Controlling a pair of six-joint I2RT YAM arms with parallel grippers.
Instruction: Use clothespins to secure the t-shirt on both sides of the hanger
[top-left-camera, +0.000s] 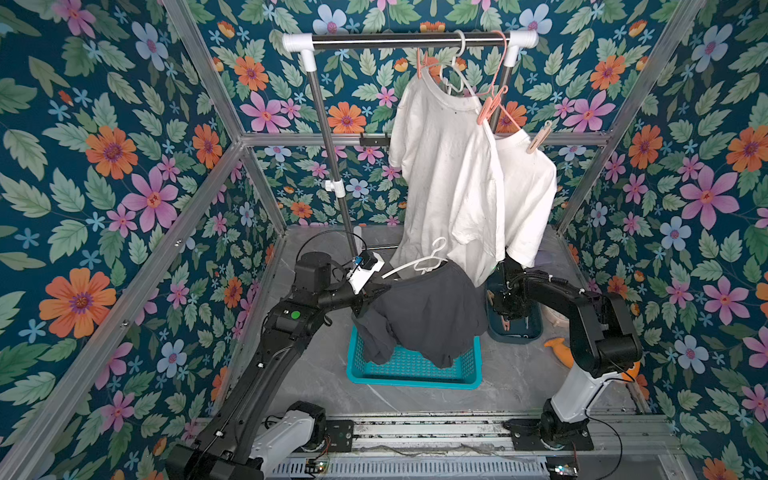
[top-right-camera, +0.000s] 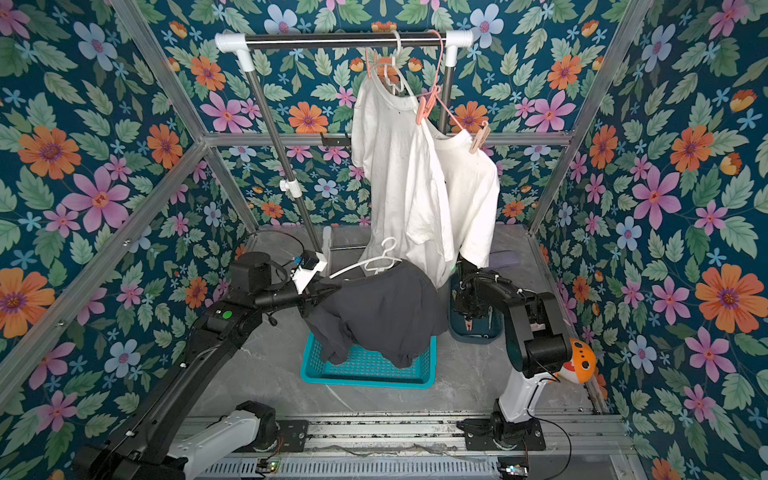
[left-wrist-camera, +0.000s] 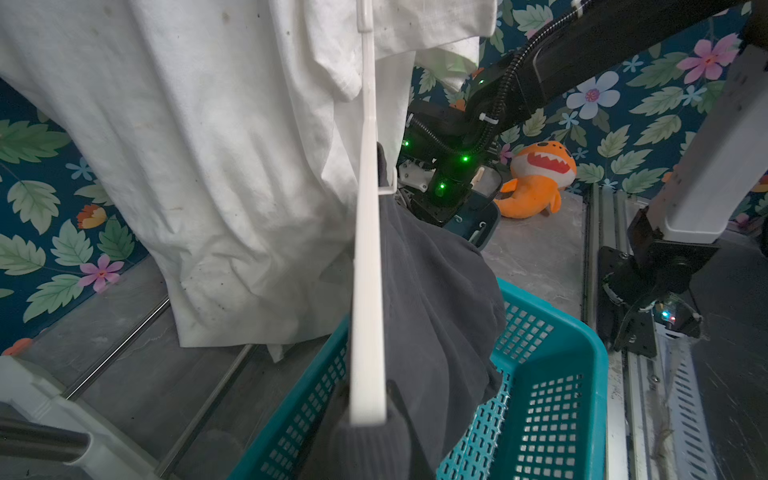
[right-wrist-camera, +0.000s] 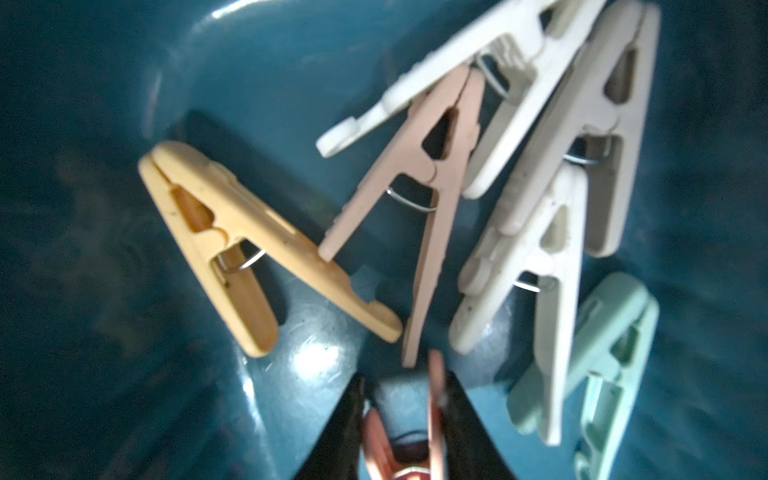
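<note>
My left gripper (top-left-camera: 368, 292) is shut on the end of a white hanger (left-wrist-camera: 368, 304), from which a dark grey T-shirt (top-right-camera: 376, 308) hangs over a teal basket (top-left-camera: 360, 364). My right gripper is down inside a small dark blue bin (right-wrist-camera: 96, 288), its blurred fingers apart around a pink clothespin (right-wrist-camera: 436, 416) at the bottom edge of the right wrist view. Yellow (right-wrist-camera: 240, 240), beige (right-wrist-camera: 432, 176), mint (right-wrist-camera: 608, 360) and several white clothespins (right-wrist-camera: 560, 240) lie beside it in the bin.
White T-shirts (top-right-camera: 400, 176) hang from the rail (top-right-camera: 320, 40) behind, close above both arms. An orange plush toy (left-wrist-camera: 532, 192) lies right of the bin. Bare floor shows left of the basket.
</note>
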